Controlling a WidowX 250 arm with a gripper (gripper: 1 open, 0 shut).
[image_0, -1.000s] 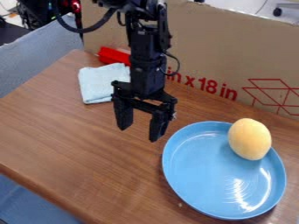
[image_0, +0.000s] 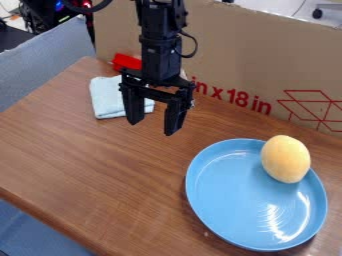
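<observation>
My black gripper (image_0: 154, 112) hangs over the middle-back of the wooden table, fingers spread apart with nothing visible between them. A blue plate (image_0: 247, 210) lies at the right, with a yellow oval object (image_0: 285, 159) on its back rim. Behind my gripper, at the left, a folded pale blue cloth (image_0: 106, 97) lies on the table, and a red object (image_0: 127, 62) sits behind it, partly hidden by the arm.
A cardboard panel (image_0: 261, 70) stands along the back. The table (image_0: 94, 180) is bare at the front left. A grey-blue padded edge (image_0: 34, 75) borders the left side.
My gripper has moved up and back, away from the front of the table and slightly left. The plate, yellow object and cloth have not moved.
</observation>
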